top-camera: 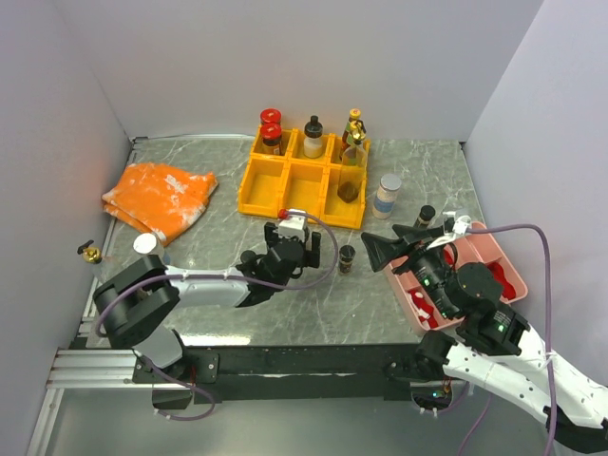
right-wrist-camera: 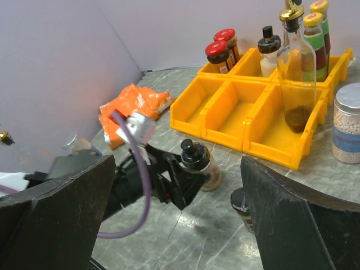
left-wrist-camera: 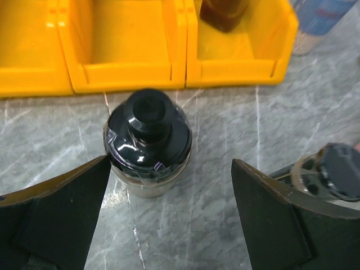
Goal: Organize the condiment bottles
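In the left wrist view a black-capped bottle point(left-wrist-camera: 149, 135) stands upright in front of the yellow bin rack point(left-wrist-camera: 124, 76), nearer my left finger. Around it my left gripper is open, and a gap shows on the right. A small dark-capped jar point(top-camera: 347, 256) stands to the right of the left gripper. My right gripper point(top-camera: 375, 252) hangs open and empty near the pink tray. Bottles fill the rack's back row: red-lidded jars point(right-wrist-camera: 224, 48), a black-capped bottle point(right-wrist-camera: 269, 48) and yellow-capped bottles point(right-wrist-camera: 315, 45). A tall oil bottle point(right-wrist-camera: 297, 84) occupies the front right bin; the other front bins are empty.
A blue-labelled jar point(top-camera: 387, 195) stands right of the rack, with another dark-capped jar point(top-camera: 426, 216) near the pink tray point(top-camera: 508, 261). On the left lie an orange cloth point(top-camera: 161, 199), a white-lidded jar point(top-camera: 150, 247) and a gold-topped bottle point(top-camera: 89, 252). The front counter is mostly clear.
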